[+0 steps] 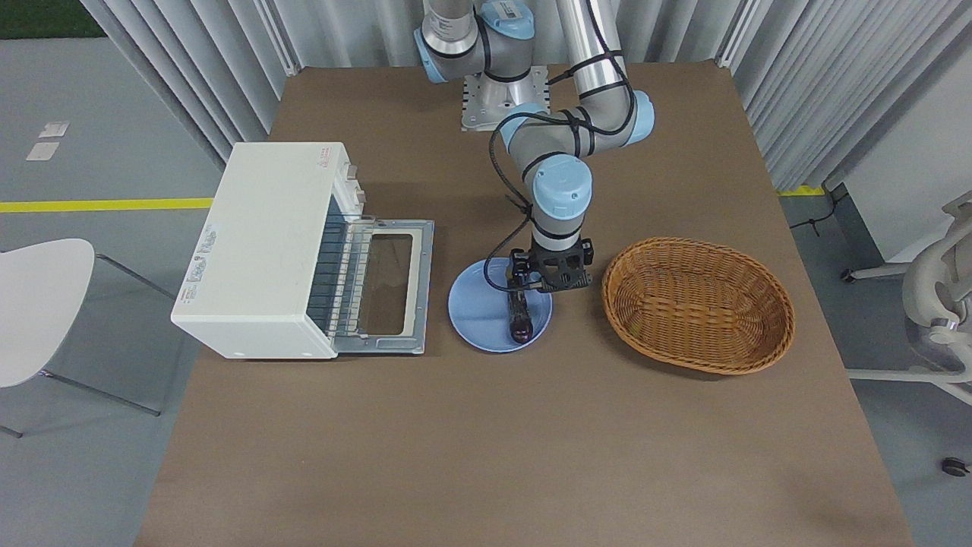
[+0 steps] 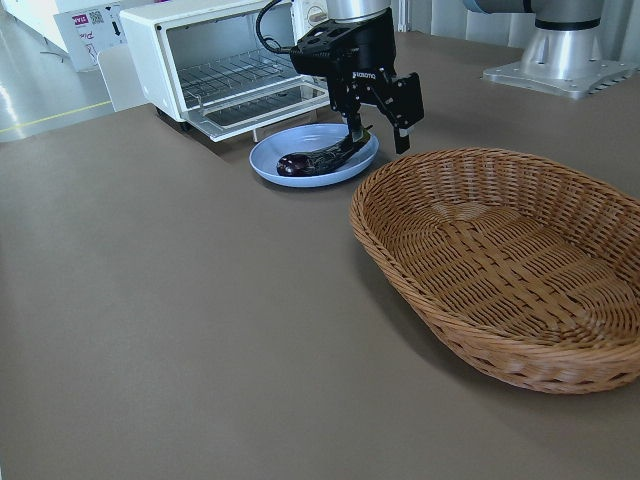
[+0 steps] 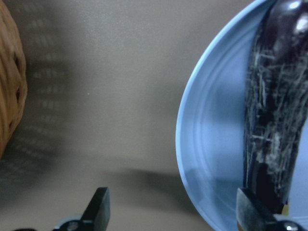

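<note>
A dark eggplant [image 1: 520,324] lies on a light blue plate [image 1: 476,314]. My gripper [image 2: 377,135] is low over the plate's basket-side edge, its fingers spread apart. In the wrist view one finger is by the eggplant [image 3: 277,106] at its narrow end, while the other is outside the plate over bare table. Nothing shows held between them. In the front view the gripper body hides the eggplant's far end.
A wicker basket [image 1: 697,305] stands right of the plate. A white toaster oven [image 1: 250,246] is to the left, its glass door lowered flat beside the plate. The table's front is clear.
</note>
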